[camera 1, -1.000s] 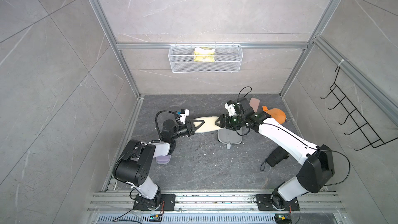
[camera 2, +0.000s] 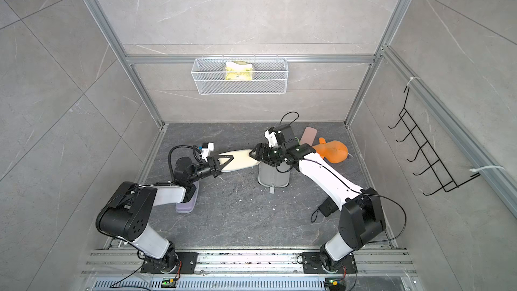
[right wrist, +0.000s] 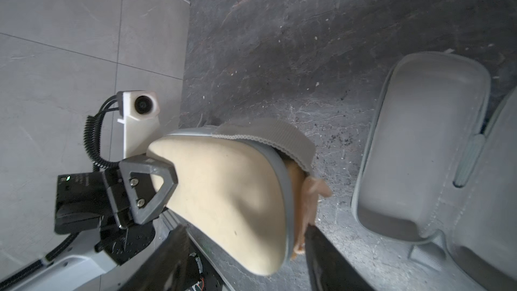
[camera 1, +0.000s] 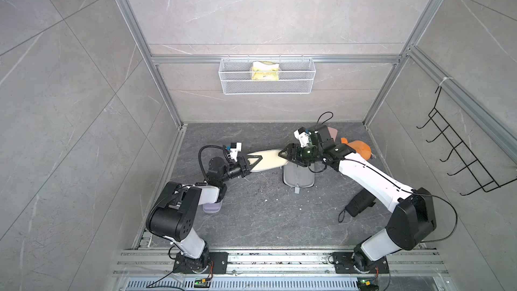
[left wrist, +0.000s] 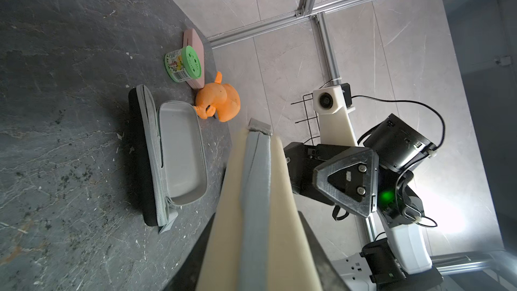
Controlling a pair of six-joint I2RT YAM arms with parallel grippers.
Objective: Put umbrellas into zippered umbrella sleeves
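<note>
A cream zippered sleeve (right wrist: 226, 183) with grey edging hangs above the table between my two arms. My left gripper (camera 1: 257, 160) is shut on its left end, and in the left wrist view the sleeve (left wrist: 258, 210) stands narrow-side on between the fingers. At the other end the sleeve gapes, and a peach-coloured strap (right wrist: 308, 204) sticks out of the opening, tan material behind it. My right gripper is at this open end, its fingers part open. Whether they touch the sleeve is hard to tell. What lies deeper inside is hidden.
A grey case (right wrist: 425, 140) lies open below the right gripper. An orange toy (left wrist: 218, 99), a pink case (left wrist: 195, 54) and a green-lidded tub (left wrist: 183, 64) stand to the right. A black item with a loop (camera 1: 359, 202) lies front right. The front middle is clear.
The sleeve and my left gripper have shifted slightly left. The right arm's wrist has moved a little right and up, its fingers still beside the sleeve's open end.
</note>
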